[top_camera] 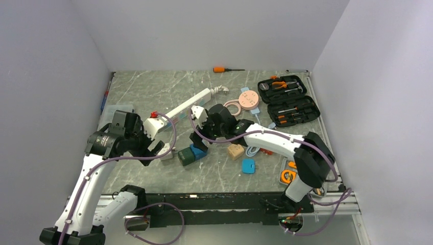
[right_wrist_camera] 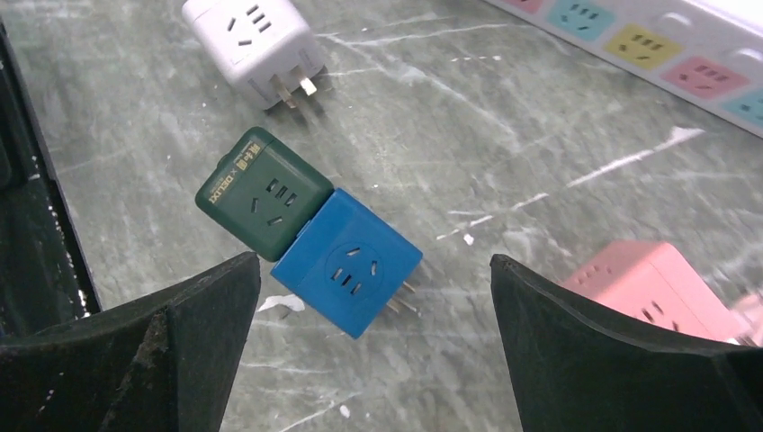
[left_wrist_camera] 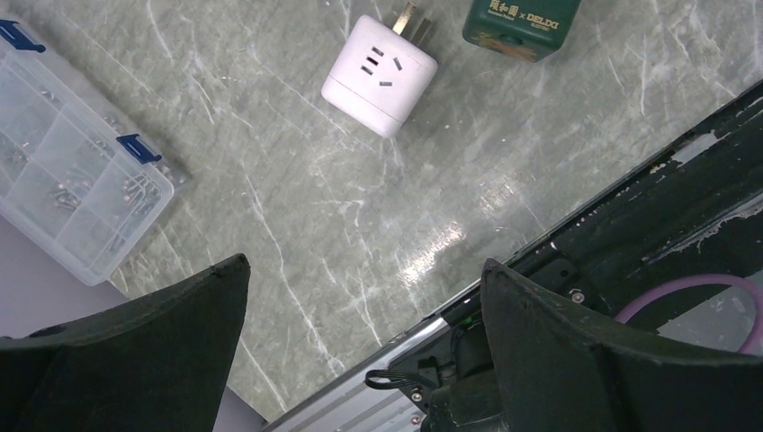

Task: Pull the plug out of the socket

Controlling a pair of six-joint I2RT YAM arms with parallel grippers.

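Observation:
My right gripper (top_camera: 199,140) hangs open above a blue plug adapter (right_wrist_camera: 346,261), which sits against a dark green one (right_wrist_camera: 265,193) with its prongs pointing away from it; whether they are joined is unclear. A white cube adapter (left_wrist_camera: 378,76) with prongs lies nearby to the left. My left gripper is open over bare table, the white adapter ahead of it. Part of a pink cube (right_wrist_camera: 648,288) shows at the right of the right wrist view.
A white power strip (top_camera: 186,106) lies behind, with a coiled-cord pink round socket (top_camera: 248,99) and tool cases (top_camera: 293,115) to the right. A clear parts box (left_wrist_camera: 76,162) is at left. A light-blue adapter (top_camera: 248,166) lies at front right.

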